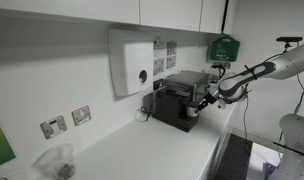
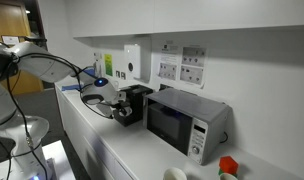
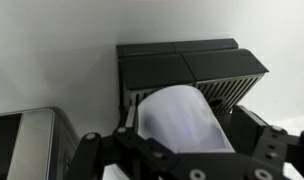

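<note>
A white cup (image 3: 179, 122) fills the space between the black fingers of my gripper in the wrist view. The fingers stand open around it. Behind the cup is the black coffee machine (image 3: 157, 72) with its slatted side. In exterior view 1 the coffee machine (image 1: 170, 107) stands on the counter against the wall, with the pale cup (image 1: 192, 112) at its front and my gripper (image 1: 204, 102) right beside it. From the other side, my gripper (image 2: 120, 108) shows small at the front of the machine (image 2: 138, 100); the cup's contact with the fingers cannot be made out.
A microwave (image 2: 184, 123) stands close beside the coffee machine. Nearer are a white mug (image 2: 175, 174) and a red object (image 2: 228, 165). A clear bag or bowl (image 1: 56, 160) lies at the counter's other end. The counter (image 1: 142, 150) between is bare.
</note>
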